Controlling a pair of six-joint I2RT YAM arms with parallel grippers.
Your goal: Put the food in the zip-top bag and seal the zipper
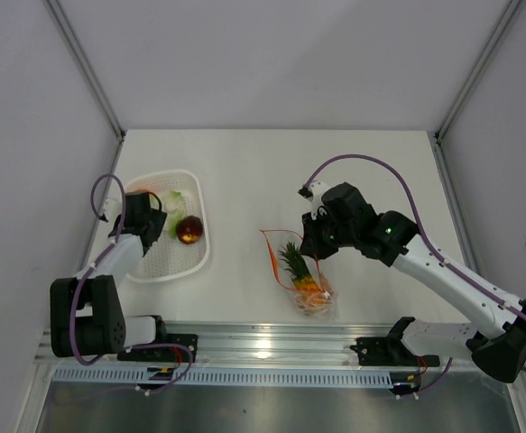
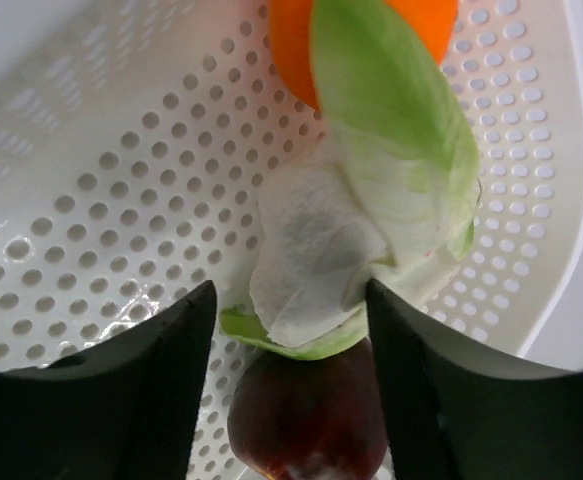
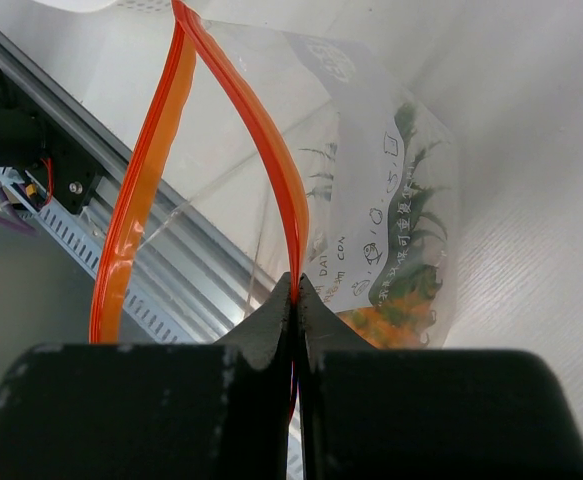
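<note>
In the white perforated basket (image 1: pixel 204 244) lie a dark red round fruit (image 1: pixel 189 230), a pale green leafy vegetable (image 1: pixel 175 213) and an orange item (image 2: pixel 293 45). My left gripper is down in the basket, its fingers part open; the vegetable and the red fruit show between and beyond its fingers. My right gripper is shut on the orange-edged rim of the clear zip bag (image 3: pixel 371 160), whose mouth gapes. A pineapple (image 1: pixel 296 266) and something orange show inside the bag near its bottom.
White tabletop (image 1: pixel 244 180) lies bare between basket and bag and behind them. A metal rail (image 1: pixel 263 336) runs along the front edge. Walls close in the left, right and back.
</note>
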